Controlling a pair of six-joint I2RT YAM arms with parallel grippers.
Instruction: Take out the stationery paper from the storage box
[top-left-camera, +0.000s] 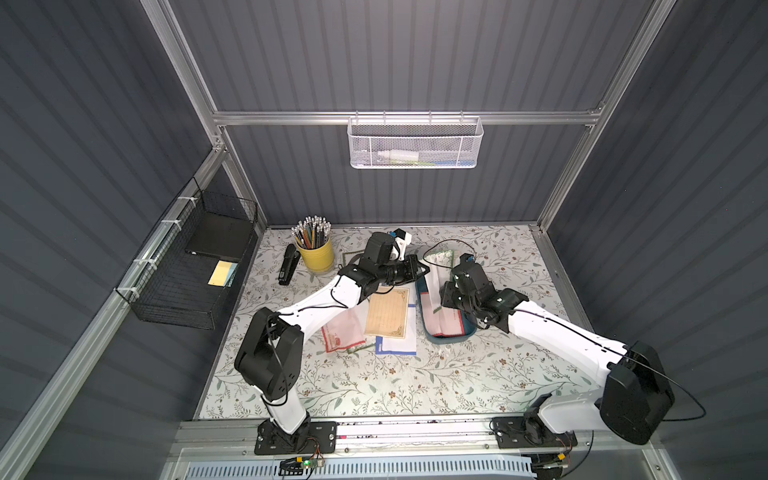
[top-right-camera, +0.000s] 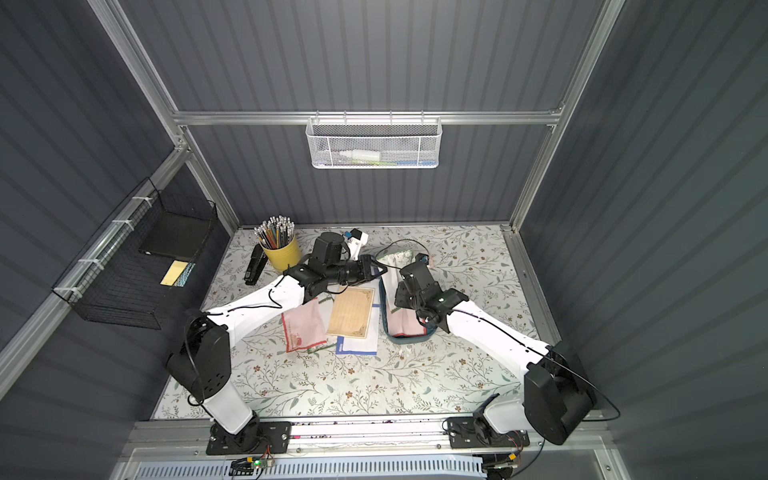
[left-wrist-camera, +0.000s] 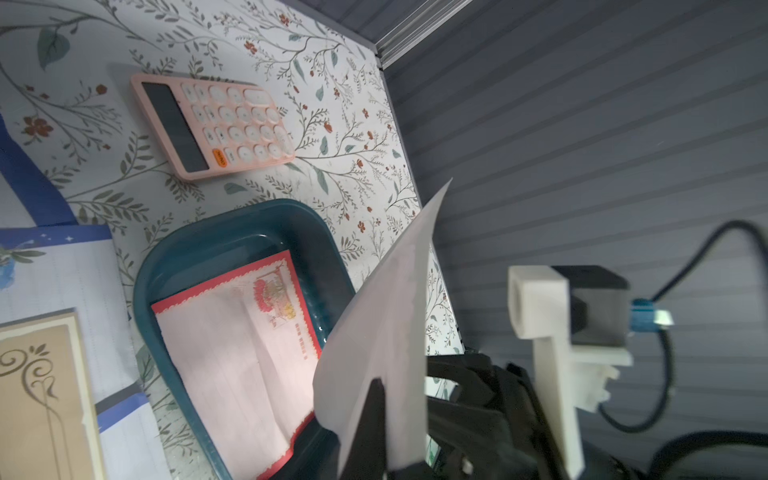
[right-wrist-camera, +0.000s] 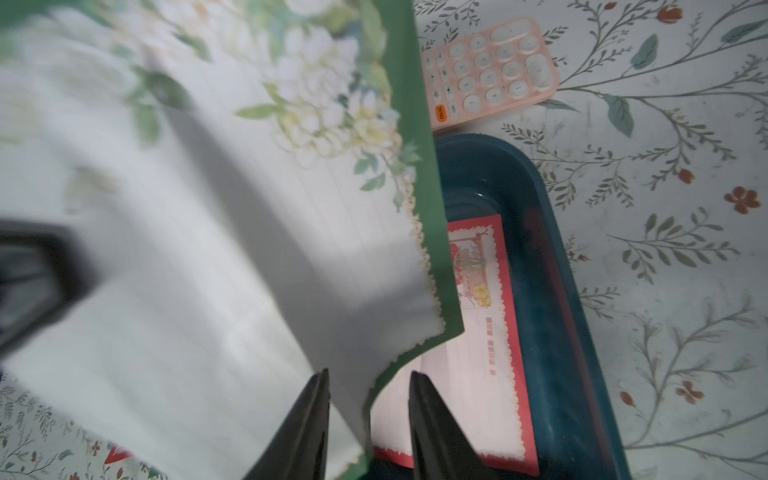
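Observation:
A white sheet of stationery paper with a green floral border (right-wrist-camera: 352, 160) hangs over the blue-green storage box (left-wrist-camera: 216, 216). My left gripper (top-left-camera: 425, 270) is shut on its edge; in the left wrist view the sheet (left-wrist-camera: 392, 312) rises from between the fingers. My right gripper has its fingers apart, and the sheet's lower green edge runs into the gap between them without visible pinching. Lower down, a pink-red bordered sheet (left-wrist-camera: 240, 344) lies inside the box.
Left of the box lie a tan sheet (top-left-camera: 388, 312), a blue-edged sheet (top-left-camera: 398, 346) and a red-edged one (top-left-camera: 342, 333). A pink calculator (left-wrist-camera: 216, 124) lies behind the box. A yellow pencil cup (top-left-camera: 318, 257) stands at the back left. The front table is bare.

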